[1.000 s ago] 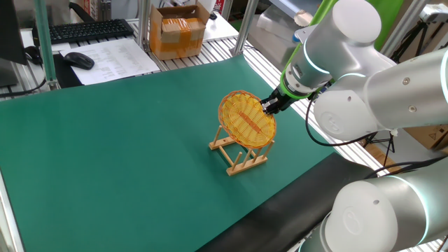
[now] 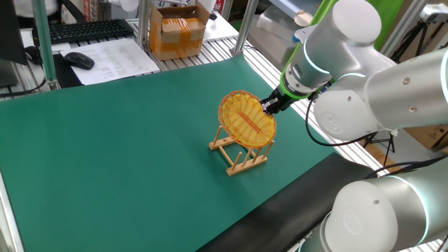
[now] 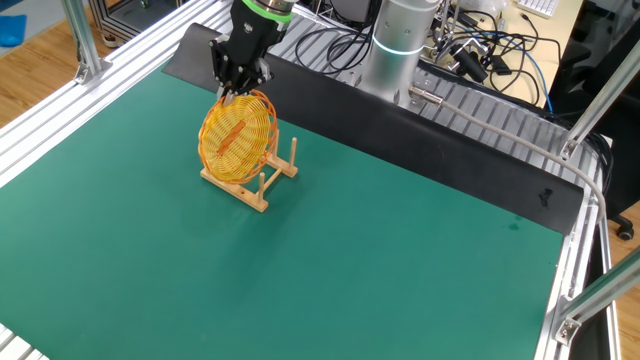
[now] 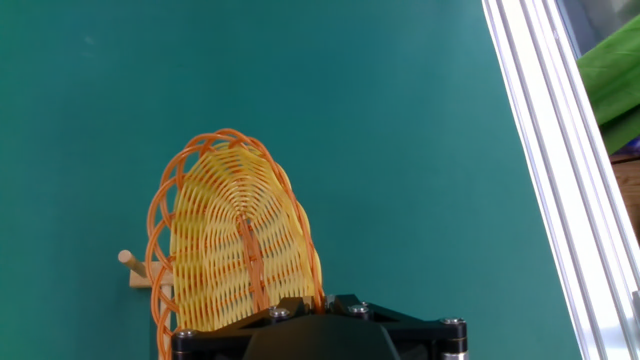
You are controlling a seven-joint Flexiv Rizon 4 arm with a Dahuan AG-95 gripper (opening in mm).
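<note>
A round yellow wicker basket point(image 2: 246, 119) with an orange rim and an orange-brown central stripe stands tilted, almost on edge, at the wooden peg rack point(image 2: 238, 165). In exterior view 2 the basket point(image 3: 236, 140) has its lower edge down at the rack point(image 3: 238, 192), among the pegs; whether the rack bears its weight I cannot tell. My gripper point(image 2: 267, 108) is at the upper rim, shut on it. From the wrist, the rim of the basket point(image 4: 240, 235) runs in between the fingertips of the gripper, and most of the rack is hidden behind the basket.
Wide areas of the green mat point(image 2: 119, 154) are bare around the rack. A black strip point(image 3: 400, 150) lies along the mat's robot-side edge. Beyond the mat are a cardboard box point(image 2: 178, 32), a mouse point(image 2: 79, 61) and a keyboard point(image 2: 82, 30). Metal posts rise at the table's edges.
</note>
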